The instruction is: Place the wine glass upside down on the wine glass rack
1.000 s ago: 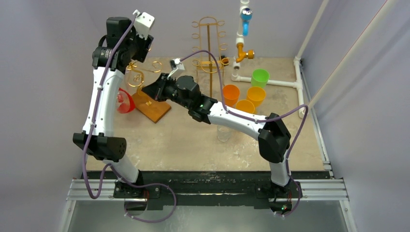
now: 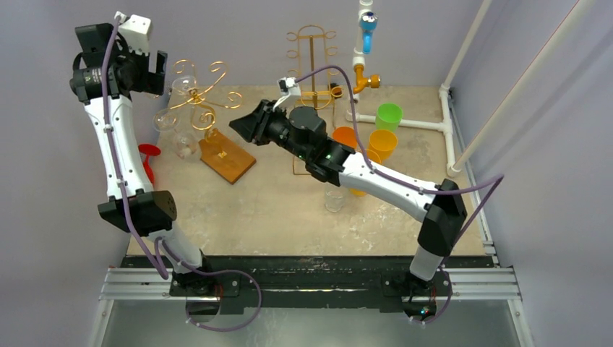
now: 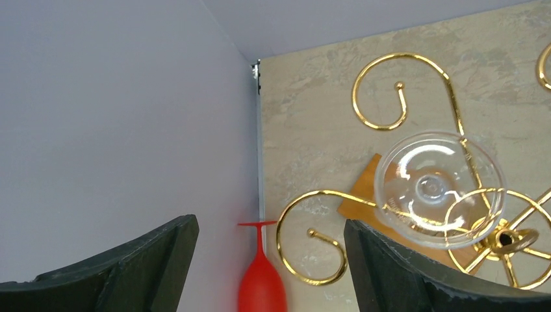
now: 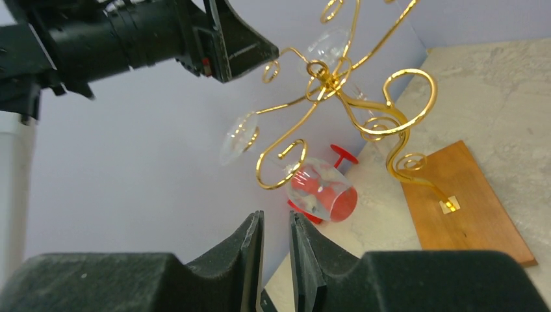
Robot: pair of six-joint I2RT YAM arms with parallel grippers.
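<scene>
On its side, the red wine glass point(image 2: 148, 160) lies on the tabletop by the left wall. Its foot point(image 4: 345, 155) shows in the right wrist view, and a clear glass partly covers its bowl. Several clear glasses point(image 4: 239, 138) hang from the gold wire rack point(image 2: 200, 96). My left gripper point(image 2: 157, 75) is open and empty, beside the rack's left side; the red glass point(image 3: 261, 283) appears below between its fingers. My right gripper point(image 2: 248, 129), to the right of the rack, has its fingertips slightly apart with nothing between them point(image 4: 277, 218).
The gold rack rises from a wooden base point(image 2: 228, 157). A second gold rack point(image 2: 312, 69) stands at the back centre, partly behind my right arm. Several coloured cups point(image 2: 389, 116) and a clear glass point(image 2: 334, 201) stand to the right. The front middle of the table is clear.
The red glass has gone from beside the wooden base to the left wall. My left gripper has moved left, away from the rack's centre. My right gripper has shifted slightly right and away from the rack.
</scene>
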